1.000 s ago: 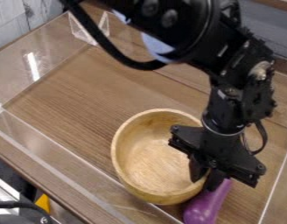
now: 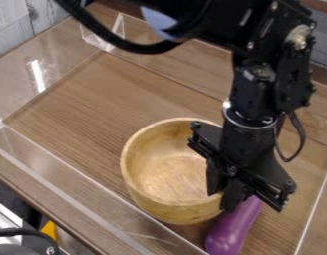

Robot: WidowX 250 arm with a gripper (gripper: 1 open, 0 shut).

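A wooden bowl point(image 2: 160, 169) sits at the lower middle of the table. The black gripper point(image 2: 230, 189) reaches down over the bowl's right side, its tips low at the upper end of a purple eggplant-like object point(image 2: 229, 238). That object lies just right of the bowl. The arm hides part of the bowl's rim and the object's top; what is between the fingers is unclear.
A wooden table surface point(image 2: 87, 100) is clear to the upper left. Clear plastic walls point(image 2: 40, 55) border the left and front. A blue object point(image 2: 160, 20) is partly hidden behind the arm at the back.
The gripper has shifted slightly and its body has turned a little toward the camera. The bowl and purple object have barely moved.
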